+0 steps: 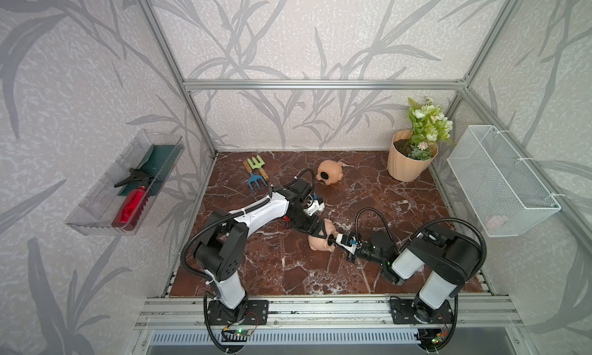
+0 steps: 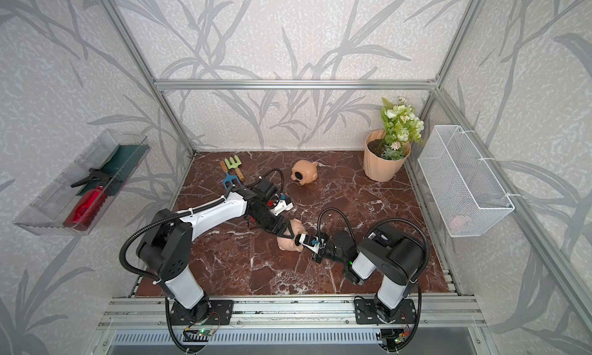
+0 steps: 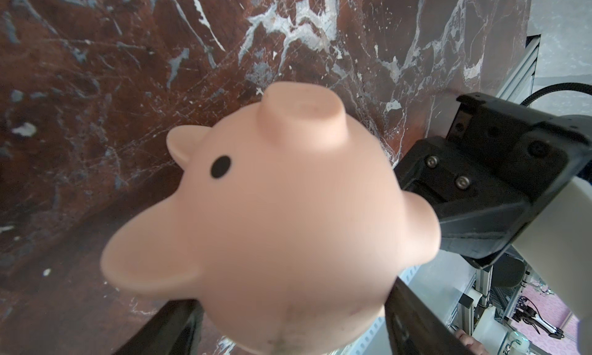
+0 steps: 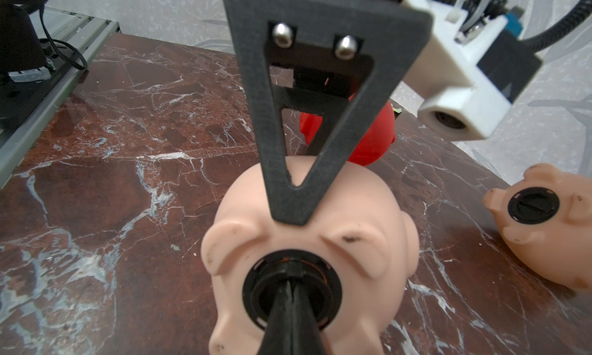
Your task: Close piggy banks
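A pink piggy bank point(image 3: 296, 207) lies on its side with its belly toward my right arm. My left gripper point(image 1: 318, 229) is shut on it, with one finger point(image 4: 293, 204) pressing its body in the right wrist view. The belly has a round hole with a black rim point(image 4: 249, 293) and a black plug inside. My right gripper is shut, its fingertips together at the plug; whether a thin tab is between them cannot be seen. Farther back lies another pink piggy bank point(image 1: 331, 170) with a black plug point(image 4: 534, 205) in its belly. A red piggy bank point(image 4: 379, 136) is partly hidden behind the left gripper.
Small garden forks point(image 1: 254, 181) lie at the back left. A potted plant point(image 1: 408, 163) stands at the back right. A clear bin point(image 1: 92, 213) and a white mesh basket point(image 1: 511, 188) hang on the side walls. The front of the table is mostly clear.
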